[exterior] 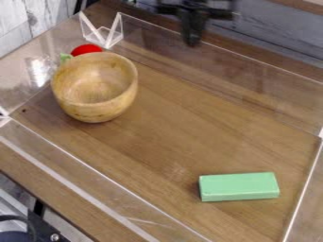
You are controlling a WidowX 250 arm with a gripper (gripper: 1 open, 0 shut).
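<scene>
My gripper (192, 26) is a dark, motion-blurred shape at the top middle of the camera view, above the back of the wooden table; whether it is open or shut cannot be made out. A wooden bowl (94, 95) sits at the left. A red object (86, 50) with a green part lies just behind the bowl. A white wire-like piece (104, 28) stands at the back left. A mint green block (239, 186) lies at the front right.
The middle and back right of the tabletop (214, 113) are clear. A pale wall runs along the back, and the table's edges show at left and right.
</scene>
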